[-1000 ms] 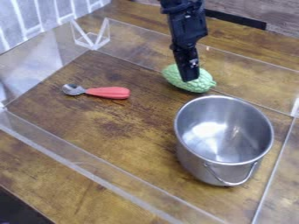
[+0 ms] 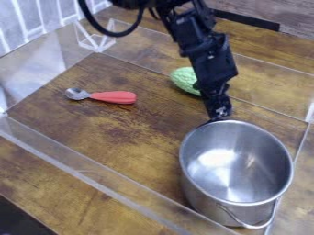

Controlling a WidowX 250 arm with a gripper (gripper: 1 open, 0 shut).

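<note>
My gripper [image 2: 216, 108] is low over the wooden floor of the clear-walled enclosure, just behind a steel pot [image 2: 233, 174]. A pale green bumpy vegetable [image 2: 185, 80] lies behind the gripper, partly hidden by it. The fingertips are dark and small in this view, so their spacing and anything between them are hard to make out. To the left lies a utensil with a red handle [image 2: 113, 97] and a short metal head.
Clear plastic walls bound the work area on several sides. Bare wood [image 2: 98, 147] spans the middle and left, around the utensil. The pot fills much of the front right.
My arm has come down and toward the front right, over the vegetable to just behind the pot. The vegetable is now more hidden. The pot appears slightly shifted and larger in view.
</note>
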